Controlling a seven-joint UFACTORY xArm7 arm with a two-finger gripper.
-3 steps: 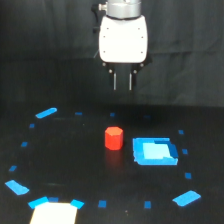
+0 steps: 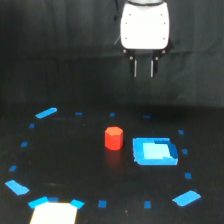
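Note:
A red block [image 2: 113,138], with a hexagonal outline, sits on the black table near the middle. Right of it is a blue square tray or frame [image 2: 139,147] with a white and pale blue patch [image 2: 157,151] inside. High above the table at the back, my gripper [image 2: 143,67] hangs below its white hand [image 2: 145,27]. Its two dark fingers point down, well apart, with nothing between them. The gripper is clear of both the block and the tray.
A cream-white object [image 2: 54,213] with blue at its edge is cut off at the bottom left. Blue tape strips [image 2: 186,198] and small blue squares mark the dark table. Bare surface surrounds the red block.
My gripper has shifted to the right and slightly up, its fingers still apart. The red block and the blue tray have not moved.

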